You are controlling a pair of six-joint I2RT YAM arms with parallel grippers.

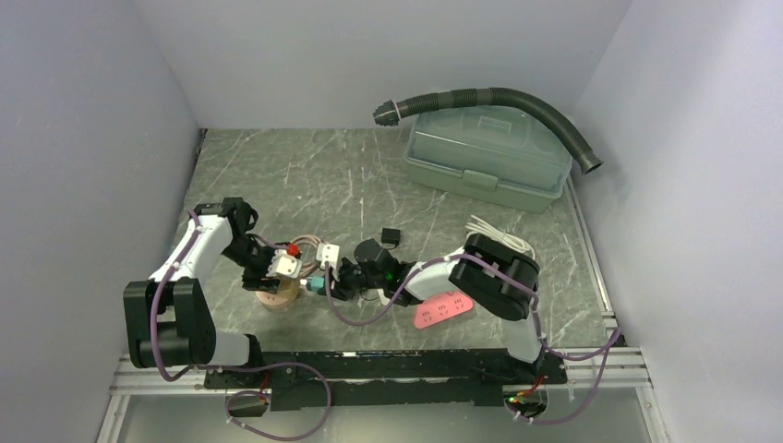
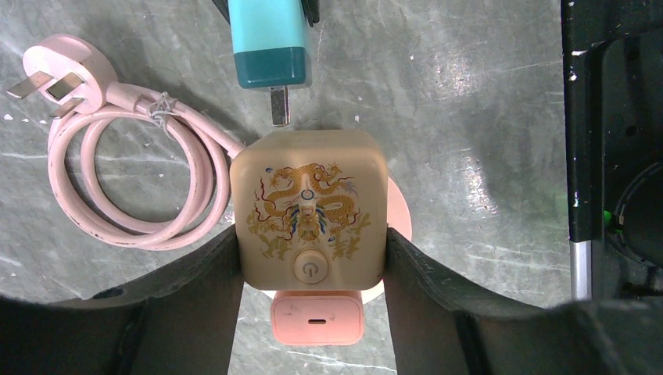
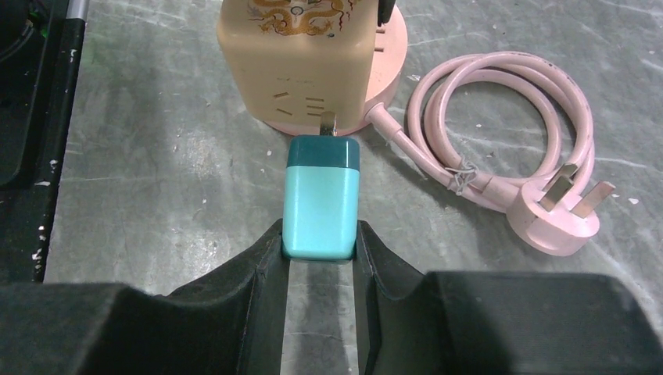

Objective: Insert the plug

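A beige power socket (image 2: 311, 211) with a golden dragon print and a power button is gripped at its sides by my left gripper. It has a round pink base. My right gripper is shut on the teal plug (image 3: 320, 203), whose metal prongs (image 3: 328, 123) point at the socket's slotted side wall. In the left wrist view the prong tips stop just short of the socket's edge. The right wrist view has them overlapping its lower rim, below the slots. Whether they touch cannot be told.
Beside the socket lies its coiled pink cable (image 2: 211, 180) with a three-pin plug (image 2: 70, 74). A pink power strip (image 1: 443, 309) sits under the right arm, near a small black block (image 1: 391, 236). White cable (image 1: 499, 235) and a green toolbox (image 1: 489, 152) occupy the back right.
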